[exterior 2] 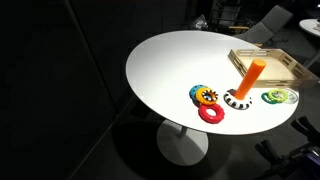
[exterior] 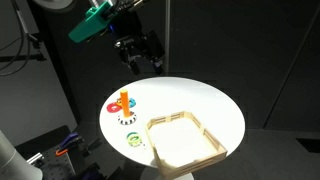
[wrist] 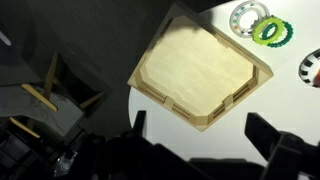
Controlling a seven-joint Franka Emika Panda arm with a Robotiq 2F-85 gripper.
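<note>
My gripper (exterior: 143,69) hangs high above the round white table in exterior view 1. In the wrist view its two fingers stand wide apart, with nothing between them. An orange post (exterior 2: 250,79) rises upright from a black-and-white ring base (exterior 2: 238,100). Beside it lie a red ring (exterior 2: 211,114), a yellow ring (exterior 2: 206,96) and a blue ring (exterior 2: 196,91), close together. Green and yellow rings (wrist: 270,32) lie near a clear ring (wrist: 247,17) on the post's other side. A shallow wooden tray (wrist: 185,109) sits empty below the gripper.
The white table (exterior 2: 165,65) has a broad clear area on the side away from the tray. In exterior view 1 the tray reaches the table's front edge. A wooden-legged chair (wrist: 45,100) stands on the dark floor beyond the table.
</note>
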